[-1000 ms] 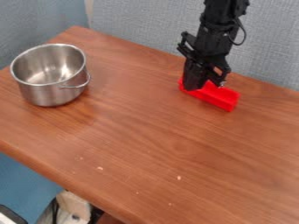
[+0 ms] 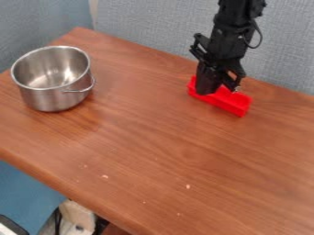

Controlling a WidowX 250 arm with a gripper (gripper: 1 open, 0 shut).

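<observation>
A red rectangular block [image 2: 227,103] lies on the wooden table toward the back right, angled from upper left to lower right. My black gripper [image 2: 211,83] is down over the block's left part, partly covering it. Its fingers are dark and small in this view; it looks shut, but I cannot see whether anything is between the fingertips.
A steel pot [image 2: 51,78] with side handles stands at the left of the table [image 2: 147,174]. The front and middle of the table are clear. Grey padded walls border the back and left. Beyond the lower-left edge are blue floor and some clutter.
</observation>
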